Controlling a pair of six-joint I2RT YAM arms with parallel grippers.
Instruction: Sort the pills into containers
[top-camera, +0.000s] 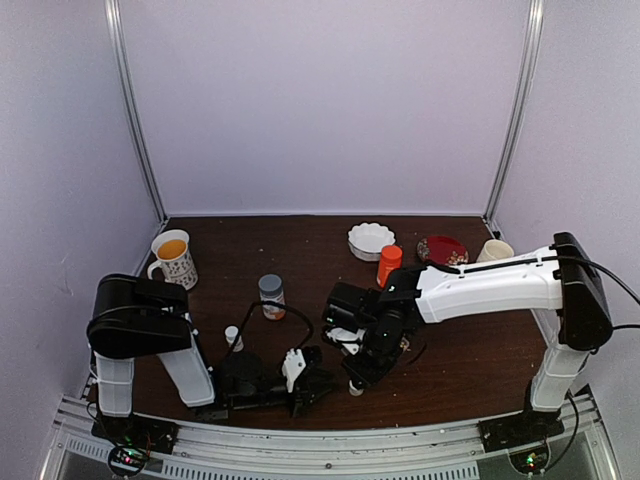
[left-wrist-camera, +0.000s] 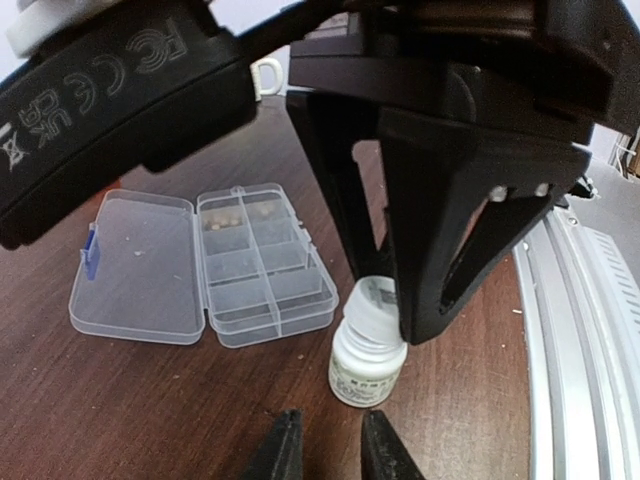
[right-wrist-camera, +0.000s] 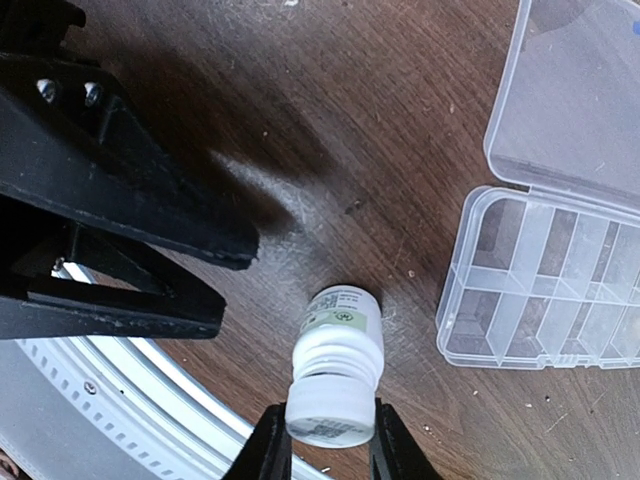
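A small white pill bottle (right-wrist-camera: 340, 345) with a white cap is held at its cap by my right gripper, which is shut on it. In the left wrist view the same bottle (left-wrist-camera: 362, 370) hangs below the right fingers, close to the wood. My left gripper faces it with parted fingers and nothing between them; the right wrist view shows its fingertips (right-wrist-camera: 225, 240) left of the bottle, apart from it. A clear pill organizer (left-wrist-camera: 265, 290) lies with its lid folded open, pale contents in a far compartment.
Another white-capped bottle (top-camera: 234, 338) and a grey-lidded jar (top-camera: 271, 290) stand left of centre. Farther back are an orange bottle (top-camera: 389, 265), a white dish (top-camera: 371, 238), a red bowl (top-camera: 441, 250) and mugs (top-camera: 174, 262) at the sides. The arms crowd the front.
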